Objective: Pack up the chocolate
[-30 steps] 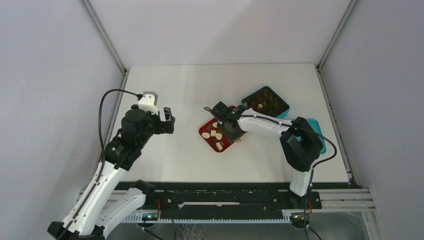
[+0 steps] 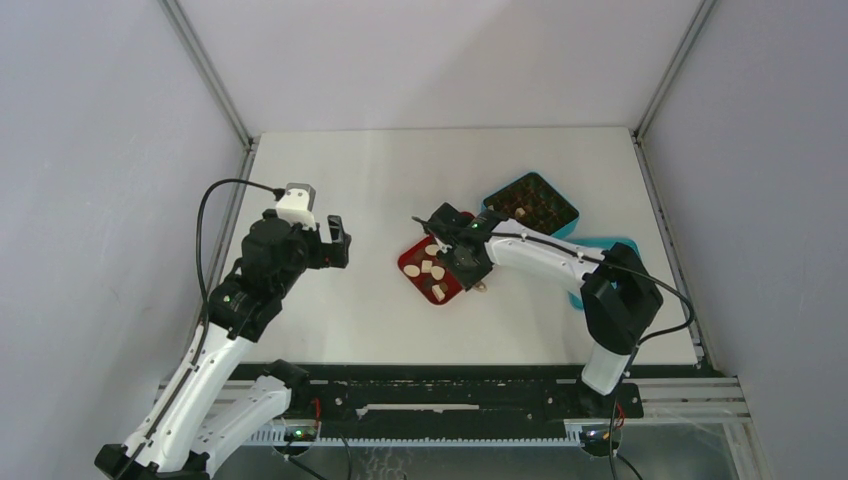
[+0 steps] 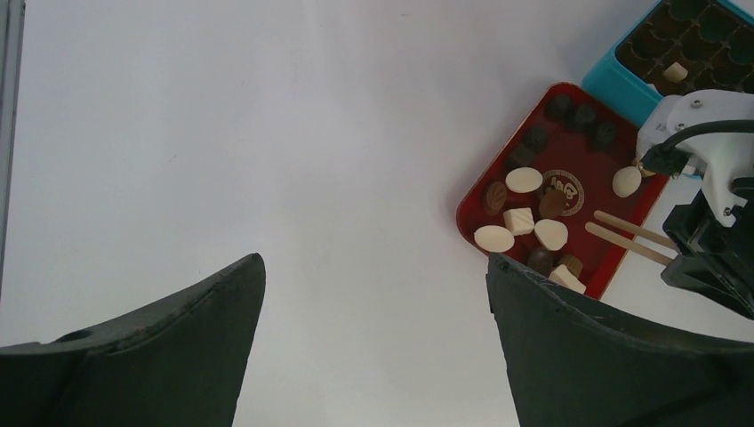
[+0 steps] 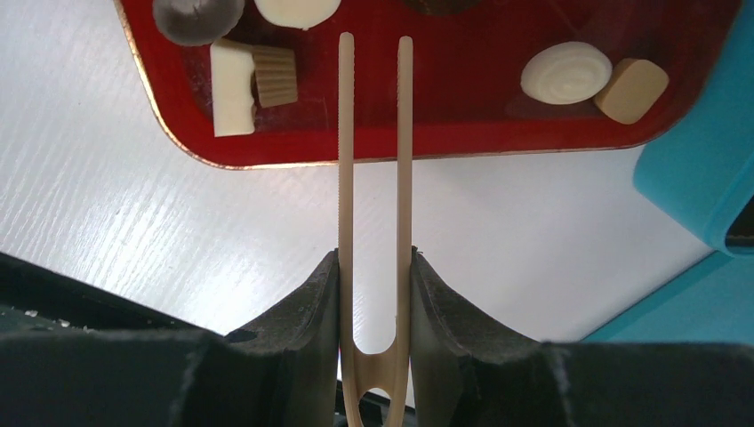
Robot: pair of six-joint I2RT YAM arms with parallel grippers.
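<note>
A red tray (image 3: 498, 164) (image 4: 462, 124) holds white, brown and dark chocolates. A blue box with a dark divided insert (image 2: 530, 205) (image 3: 702, 40) stands behind it, with a pale piece inside. My right gripper (image 2: 460, 262) is over the tray, holding light wooden tongs; their tips are apart with nothing between them, near a white square chocolate (image 4: 231, 89) and an egg-shaped white one (image 4: 565, 73). My left gripper (image 2: 334, 240) hangs open and empty over bare table, left of the tray.
A second blue container (image 2: 625, 250) (image 4: 658, 302) lies at the right, partly under the right arm. The left half of the table is clear. Side walls and a back wall enclose the table.
My right arm has shifted slightly to the right and toward the front in the top view. The left arm has stayed where it was.
</note>
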